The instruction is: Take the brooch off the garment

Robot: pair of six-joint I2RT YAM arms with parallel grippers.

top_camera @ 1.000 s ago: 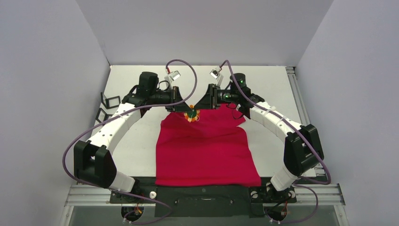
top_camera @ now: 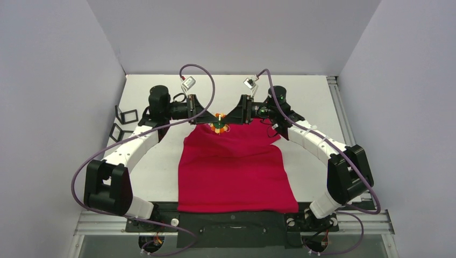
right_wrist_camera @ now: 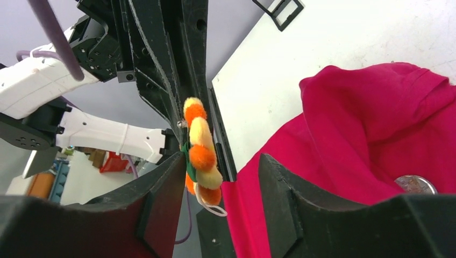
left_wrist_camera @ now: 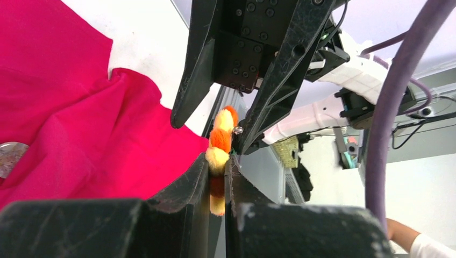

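The brooch, a ring of orange and yellow pompoms with a green centre, is up above the red garment. My left gripper is shut on it, with the pompoms between its fingers. Facing it from the other side, my right gripper stands open. In the right wrist view the lower part of the brooch lies close to the right gripper's left finger; I cannot tell if they touch. A small metal piece shows at the brooch's side, and a pale loop hangs below it.
On the garment lies a round silvery object, partly hidden by folds. Black frames stand at the table's left edge. Bare white table is free on both sides of the cloth. Purple hoses run along both arms.
The left arm has moved up a little with the brooch. The right arm has shifted slightly right.
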